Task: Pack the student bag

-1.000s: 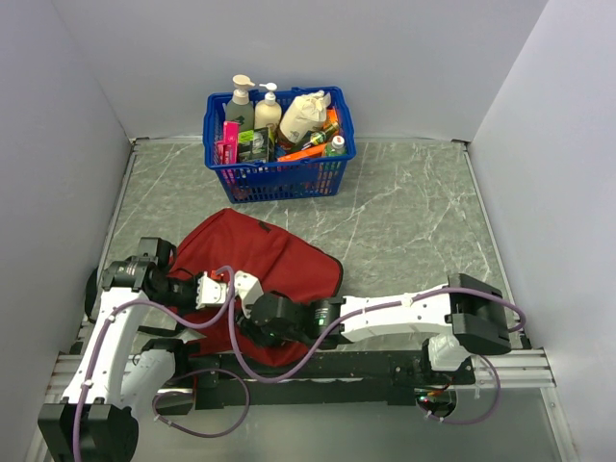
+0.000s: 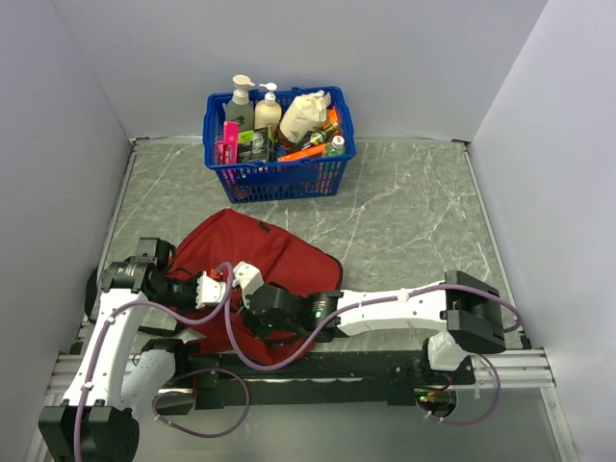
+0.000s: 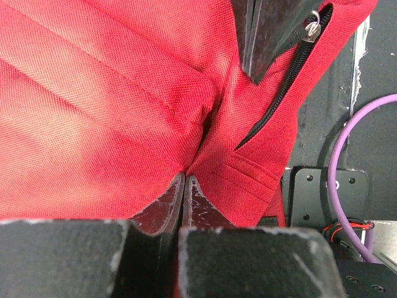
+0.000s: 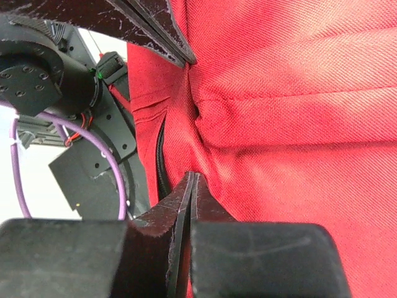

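The red bag (image 2: 299, 257) lies flat at the front of the worktop, partly hidden under both arms, whose wrists almost meet over it. In the left wrist view my left gripper is shut, its tips pressed at a crease in the red fabric (image 3: 99, 124) beside a black zipper (image 3: 279, 93); whether cloth is pinched is unclear. In the right wrist view my right gripper is also shut, tips on the fabric near the zipper edge (image 4: 160, 161), the other gripper's dark tips close above it.
A blue basket (image 2: 279, 183) packed with pump bottles, boxes and other items stands at the back centre. The marble worktop (image 2: 404, 212) to the right is clear. Walls enclose the sides and back; a dark rail runs along the front edge.
My right arm and its hose have shifted very slightly over the bag. The left arm, bag and basket look unchanged.
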